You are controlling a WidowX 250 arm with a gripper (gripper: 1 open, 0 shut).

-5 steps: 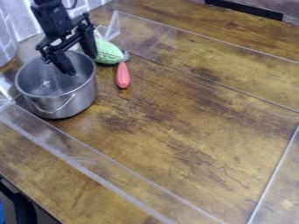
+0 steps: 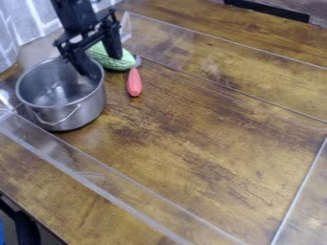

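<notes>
The black gripper [image 2: 90, 46] hangs at the top left, over the back rim of a metal pot [image 2: 57, 105] and near a pale green vegetable-like object [image 2: 121, 60]. A small pink elongated object [image 2: 134, 82] lies on the wood to the right of the pot. Whether the gripper is open, shut or holding anything cannot be made out, as its fingertips are dark and small.
The wooden table [image 2: 211, 134] is bare across the middle and right. Clear plastic edging runs along the left and right sides. A dark slot [image 2: 288, 13] is at the top right edge.
The gripper has moved a little to the right and up, away from over the pot's middle toward the green object.
</notes>
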